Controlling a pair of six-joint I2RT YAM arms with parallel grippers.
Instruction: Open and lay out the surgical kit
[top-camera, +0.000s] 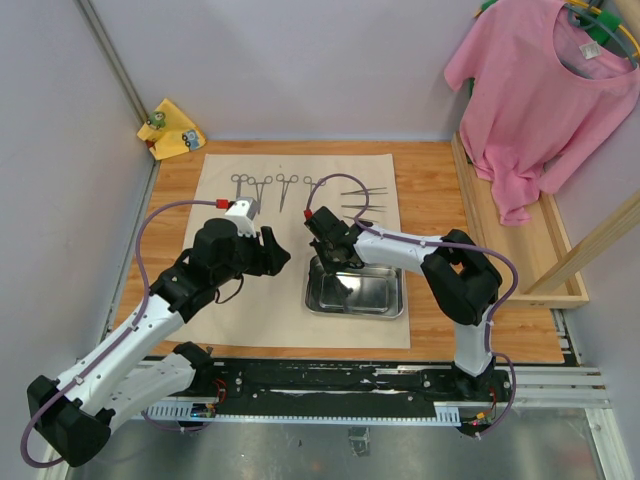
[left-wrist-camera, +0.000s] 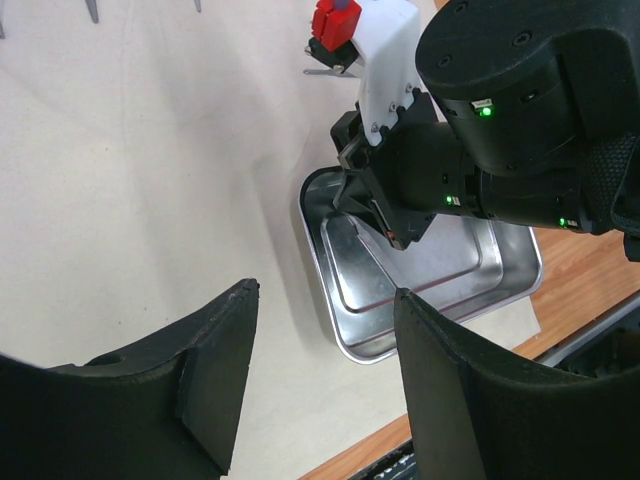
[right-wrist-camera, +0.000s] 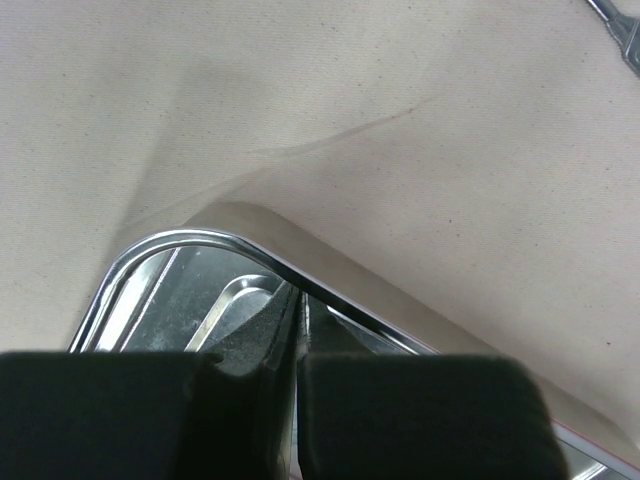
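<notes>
The steel tray (top-camera: 382, 291) sits on the paper sheet (top-camera: 240, 315) at centre right. My right gripper is down in the tray near a corner, its fingers shut; a thin shiny line shows at them, and I cannot tell what it is. My left gripper (top-camera: 275, 250) stands open above the sheet, left of the tray, empty. Scissor-like instruments (top-camera: 285, 190) lie in a row at the back of the sheet, with several thin tweezer-like instruments (top-camera: 365, 193) to their right.
A pink shirt (top-camera: 530, 100) hangs over a wooden frame (top-camera: 575, 300) at the right. A yellow cloth (top-camera: 175, 135) lies at the back left. The front left of the sheet is clear.
</notes>
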